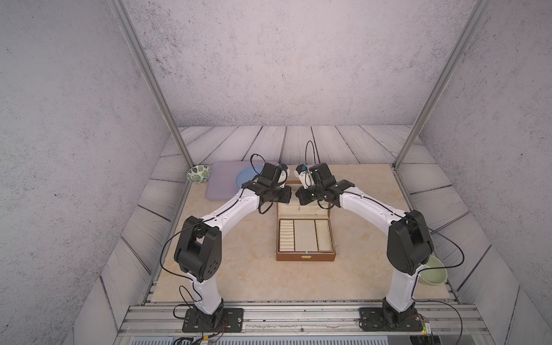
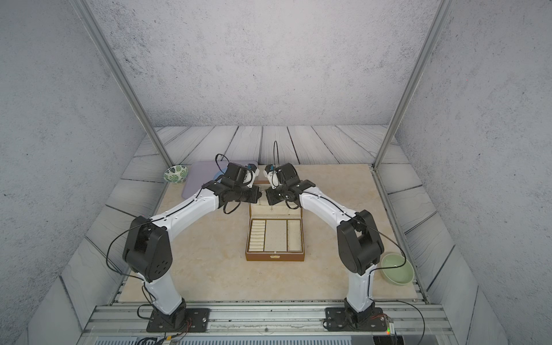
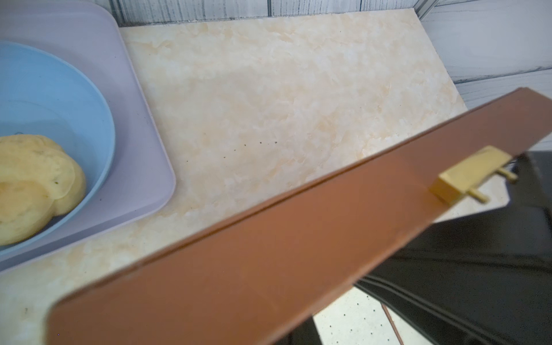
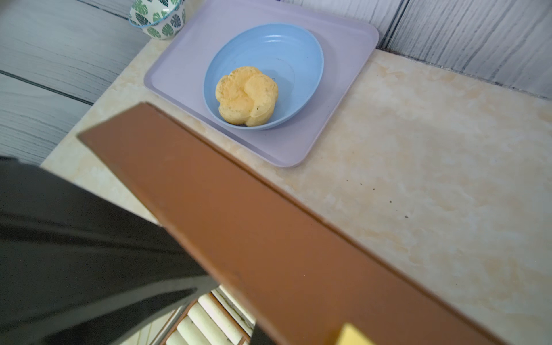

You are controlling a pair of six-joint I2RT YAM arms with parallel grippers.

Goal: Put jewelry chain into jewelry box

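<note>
A brown jewelry box (image 1: 306,257) stands open at the middle of the table, its cream-lined lid (image 1: 312,209) raised at the back. In both wrist views the lid's brown edge (image 3: 247,253) crosses the picture; the left one shows its gold clasp (image 3: 472,175). My left gripper (image 1: 289,199) and right gripper (image 1: 300,199) face each other closely over the lid's far part. Both are shut, with nothing seen between their fingers; the lid hides most of their tips in the wrist views. Whether they touch the lid is unclear. I cannot make out a chain.
A lilac tray (image 4: 178,74) with a blue plate (image 4: 299,69) and a bread roll (image 4: 247,96) lies back left, beside a leaf-patterned bowl (image 1: 199,174). A green bowl (image 1: 433,273) sits front right. Table space either side of the box is clear.
</note>
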